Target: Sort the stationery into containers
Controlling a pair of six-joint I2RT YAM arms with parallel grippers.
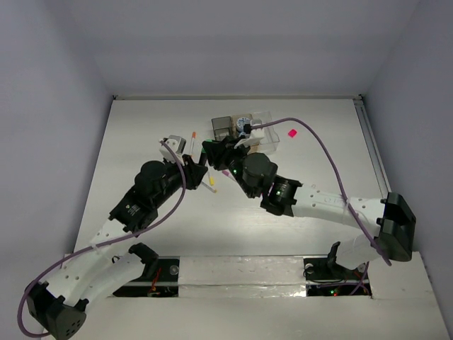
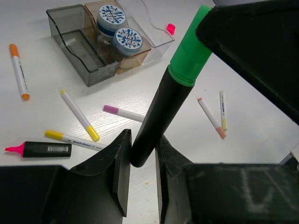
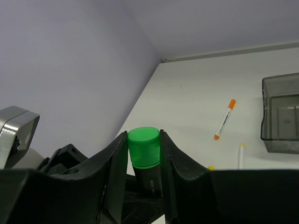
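Observation:
A black highlighter [image 2: 161, 109] with a green cap [image 2: 190, 58] slants upward in the left wrist view. My left gripper is shut on its lower black end. In the right wrist view, the green cap [image 3: 144, 142] fills the space between the fingers of my right gripper; whether they press on it cannot be told. Both grippers meet above the table in the top view. Below lie an uncapped pink highlighter [image 2: 46, 149], a purple marker [image 2: 124, 113], two yellow markers [image 2: 79, 114] and an orange marker [image 2: 19, 72].
A grey bin [image 2: 58, 35] stands empty beside a brownish bin [image 2: 133, 60] holding two lidded jars [image 2: 127, 41]. A clear bin [image 2: 159, 44] adjoins them, with a pink cap [image 2: 171, 29] on the table nearby. Two more markers [image 2: 211, 118] lie apart. The table's left side is clear.

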